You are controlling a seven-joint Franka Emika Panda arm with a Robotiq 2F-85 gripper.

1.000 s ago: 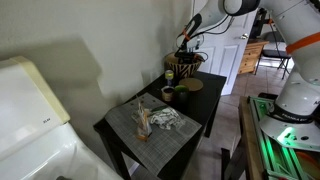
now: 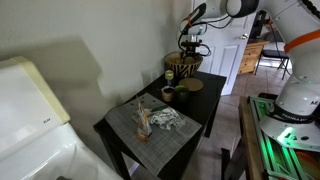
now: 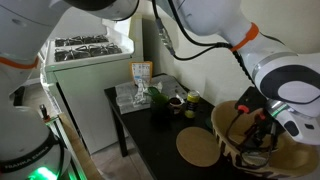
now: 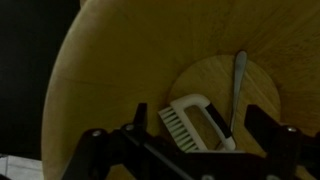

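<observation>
My gripper is open above the inside of a large round wooden bowl, with one dark finger on each side of the wrist view. A white-and-black brush [image 4: 180, 128] with pale bristles lies on the bowl's floor, below and between the fingers but apart from them. To its right a slim metal utensil [image 4: 238, 85] lies lengthwise. The bowl [image 3: 216, 122] stands at the right of the table in the second exterior view, with the arm reaching over it. In the first exterior view the bowl [image 2: 176, 67] is at the far end.
A round tan mat [image 3: 197, 145] lies beside the bowl. Nearby stand a yellow-lidded jar [image 3: 191, 105] and a dark green bowl [image 3: 158, 97]. Farther off, a grey mat [image 2: 150, 135] carries a crumpled whitish cloth [image 2: 168, 120]. The table's near middle is bare.
The arm's far end has risen slightly above the bowl in the first exterior view. The things on the table look unmoved.
</observation>
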